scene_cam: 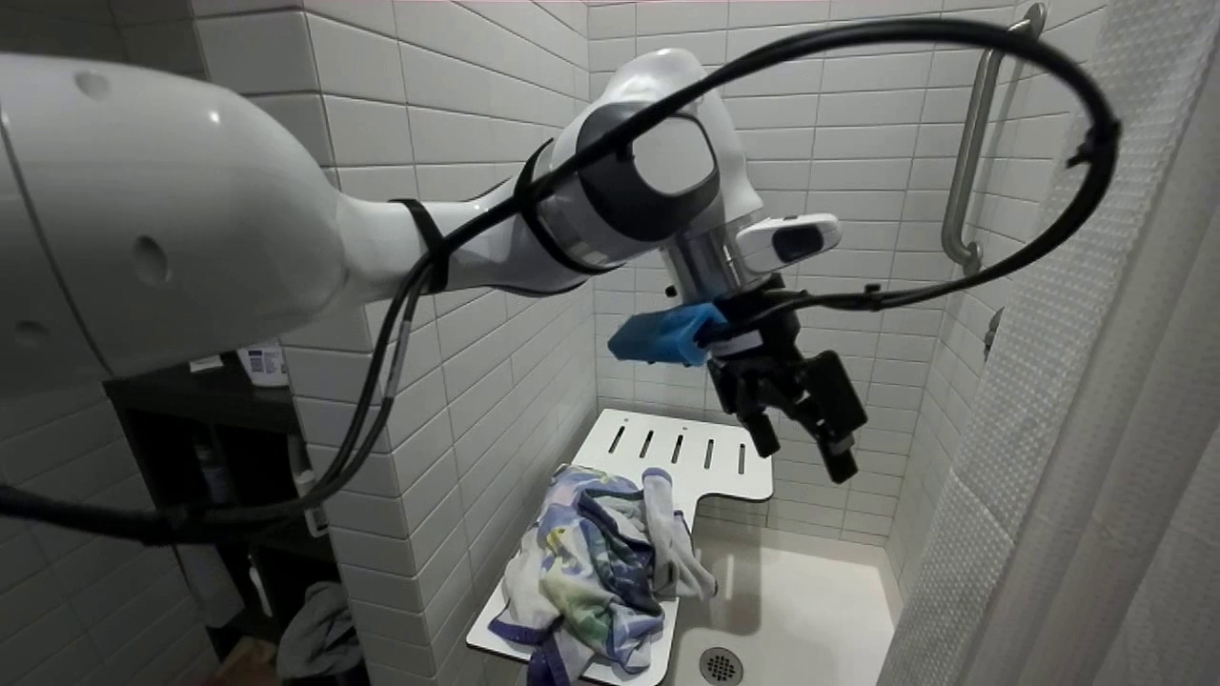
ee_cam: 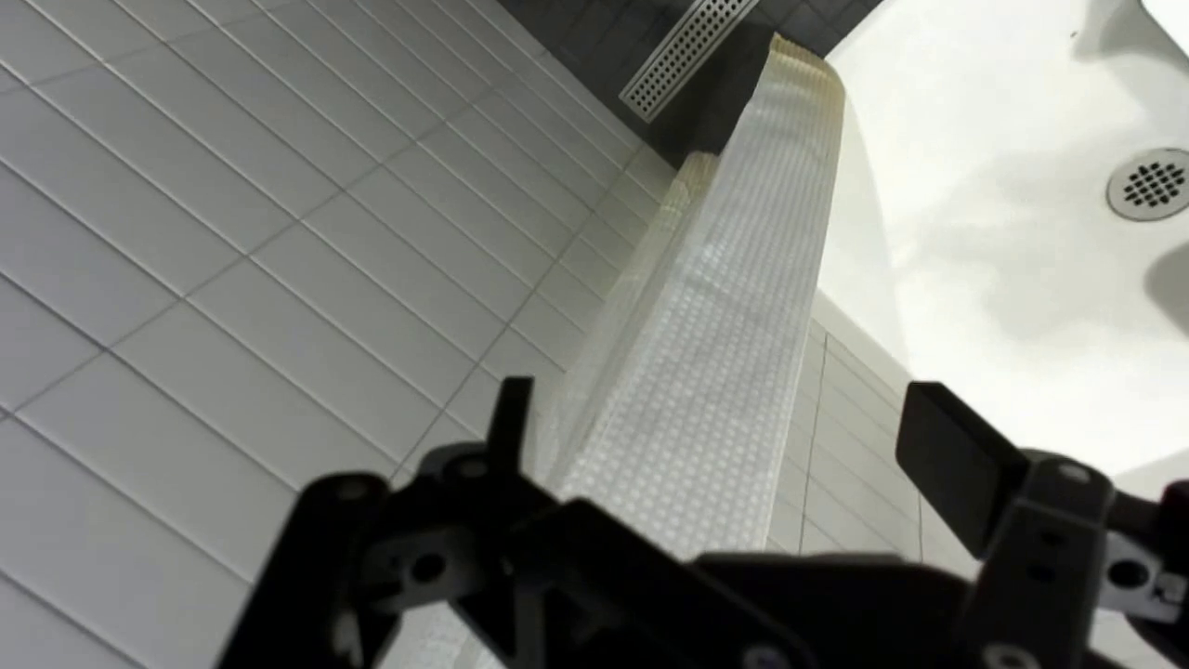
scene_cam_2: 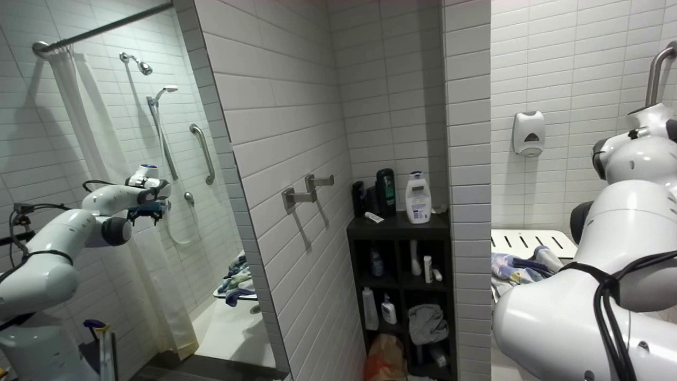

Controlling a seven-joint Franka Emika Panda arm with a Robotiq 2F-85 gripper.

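Note:
In exterior view 1 my black gripper (scene_cam: 806, 455) hangs in the air above and to the right of the white slotted bench, pointing down. A crumpled, patterned cloth (scene_cam: 589, 572) in white, blue and green lies on that shower bench (scene_cam: 640, 440), and part of it droops over the edge. The wrist view shows my two fingers (ee_cam: 960, 468) spread wide, with empty space between them. Below them appear the white shower curtain (ee_cam: 713, 368) and the shower floor (ee_cam: 1003, 279); the cloth is out of that view.
A curtain (scene_cam: 1064, 457) hangs on the right, with a metal grab bar (scene_cam: 972, 149) on the wall behind it. The tiled wall corner (scene_cam: 377, 457) stands left, close to my arm. A dark shelf (scene_cam_2: 403, 266) holds several bottles. Open room lies over the shower floor.

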